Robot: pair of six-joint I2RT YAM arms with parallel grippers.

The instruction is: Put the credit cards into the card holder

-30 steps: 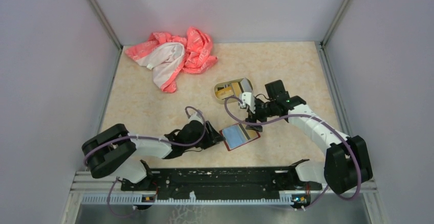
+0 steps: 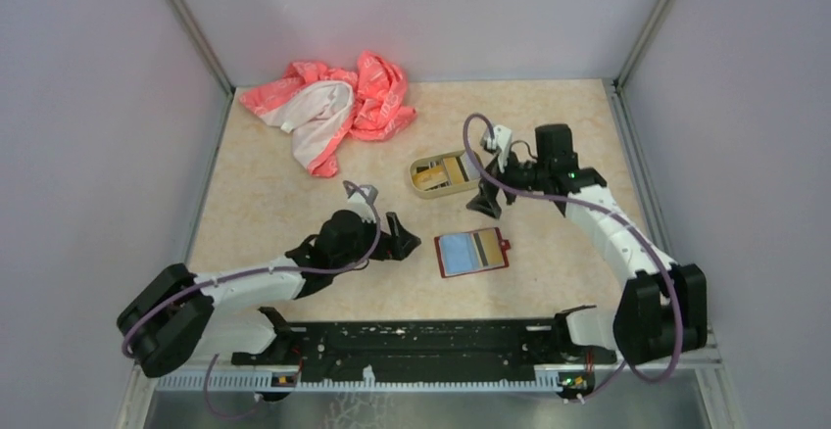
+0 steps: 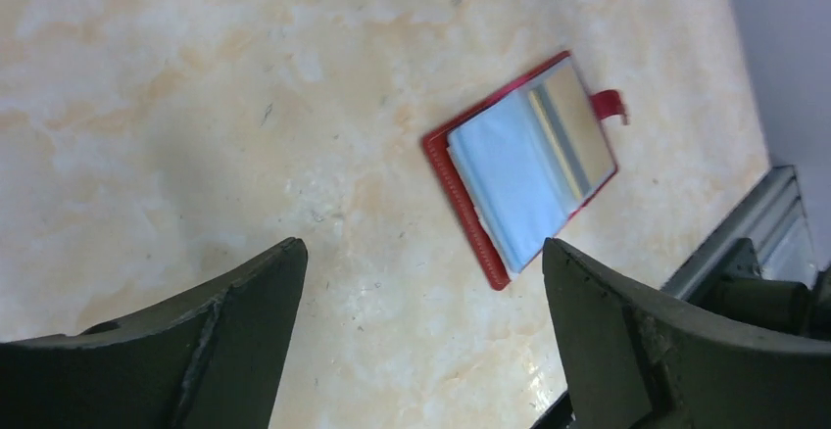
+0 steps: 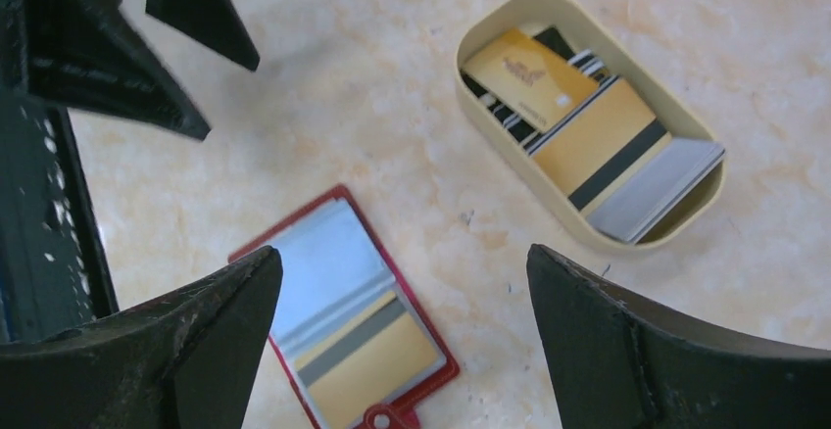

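Observation:
The red-edged card holder (image 2: 457,256) lies flat at the front middle, cards in blue and tan sections, a small red tab (image 3: 609,105) at its side. Behind it a beige oval box (image 2: 423,186) holds several cards (image 4: 602,141) in gold, tan and silver. My left gripper (image 2: 404,231) stands open left of the holder, nothing between its fingers. My right gripper (image 2: 484,201) is open above the table, between box and holder, also empty.
A pink and white cloth (image 2: 372,101) lies crumpled at the back left. The table (image 2: 255,194) is bare at left and right. Walls bound it at the back and sides.
My left gripper has pulled back left from the holder. My right gripper has lifted away from it toward the back. The holder has shifted slightly right over the last second.

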